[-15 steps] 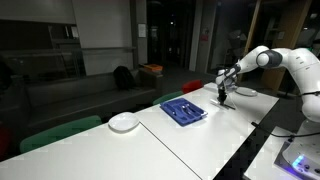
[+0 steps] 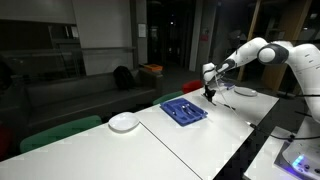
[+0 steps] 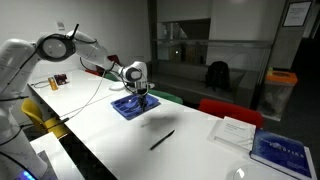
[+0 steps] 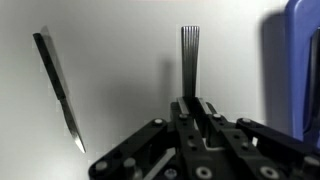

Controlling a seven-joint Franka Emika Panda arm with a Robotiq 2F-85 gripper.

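Note:
A silver fork (image 4: pixel 190 58) points away from my gripper, which is shut on it; the ribbed handle end shows and the fingers hide the tines. Below lies the white table, with a black-handled knife (image 4: pixel 55 82) to the left in the wrist view. The wall of a blue tray (image 4: pixel 296 62) runs along the right edge of that view, apart from the fork. In exterior view 1 the gripper (image 2: pixel 209 94) hangs just right of the blue tray (image 2: pixel 183 111). The knife (image 3: pixel 162 140) lies by itself in exterior view 2.
A white plate (image 2: pixel 124 122) stands left of the tray. Farther off in exterior view 2 are a blue book (image 3: pixel 281 151) and white papers (image 3: pixel 232 134). Much of the white tabletop is bare.
In exterior view 1 my gripper has moved left, from above the table's right part to close beside the tray. The tray and plate have stayed put.

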